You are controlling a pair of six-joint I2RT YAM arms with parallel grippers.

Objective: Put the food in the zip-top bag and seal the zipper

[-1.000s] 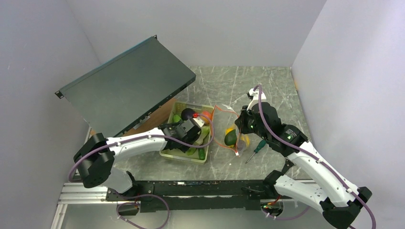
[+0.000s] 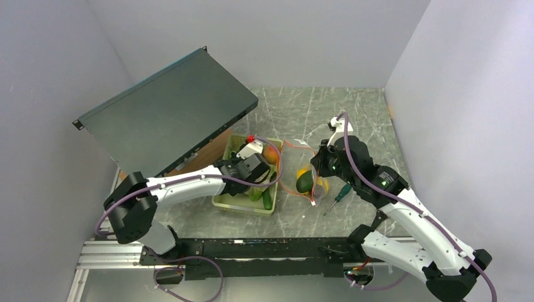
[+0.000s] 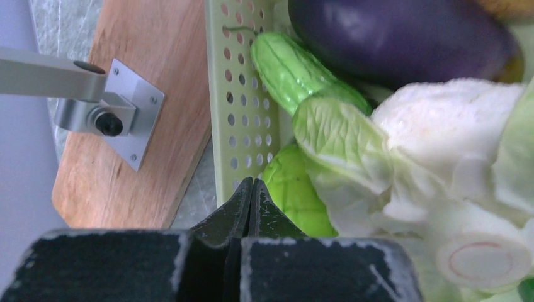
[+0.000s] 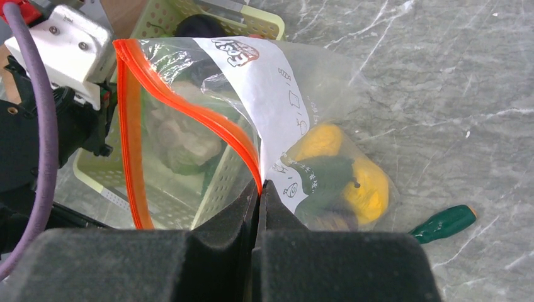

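My left gripper is shut with nothing between its fingers, low over the pale green basket [image 3: 221, 126]. A round green vegetable [image 3: 296, 192] lies just beyond its tips, outside the fingers, against the perforated wall. Beside it are a leafy white-green cabbage [image 3: 428, 182], a cucumber [image 3: 293, 69] and an eggplant [image 3: 403, 38]. The clear zip bag [image 4: 340, 82] stands with its orange-edged mouth gaping, and my right gripper is shut on that rim. Inside the bag are yellow food [image 4: 368, 192] and a dark green one [image 4: 324, 179].
A green-handled screwdriver [image 4: 444, 224] lies on the marble table right of the bag. A large dark panel [image 2: 170, 113] overhangs the back left, beside a wooden board [image 3: 138, 157] with a metal bracket. Bare table [image 2: 365, 119] stretches behind the right arm.
The left gripper has shifted toward the back left and sits higher over the vegetables. Its fingers missed the round green vegetable by the basket wall and closed on nothing. The right gripper and bag are almost still.
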